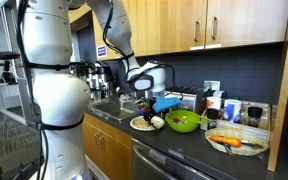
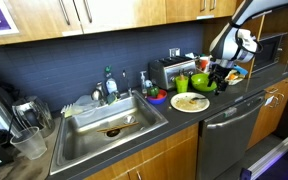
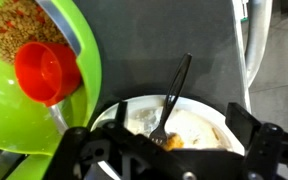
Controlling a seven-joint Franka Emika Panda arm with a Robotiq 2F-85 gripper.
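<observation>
My gripper is open in the wrist view, its dark fingers wide apart at the left and right of the lower edge. Between and beyond them lies a black fork [image 3: 176,94], its handle over the plate's rim and its head on some food. The white plate [image 3: 202,108] is partly hidden by my fingers. In the first exterior view the plate [image 1: 141,125] is on the counter, with the gripper just above it. Beside it stands a green bowl [image 3: 91,75] with a red cup [image 3: 46,72] and brown grains in it.
A tray [image 1: 254,149] with a carrot lies to the right of the bowl. In the second exterior view, a sink [image 2: 76,141] and a toaster [image 2: 174,72] are nearby. Dark bare counter [image 3: 134,50] shows beyond the plate.
</observation>
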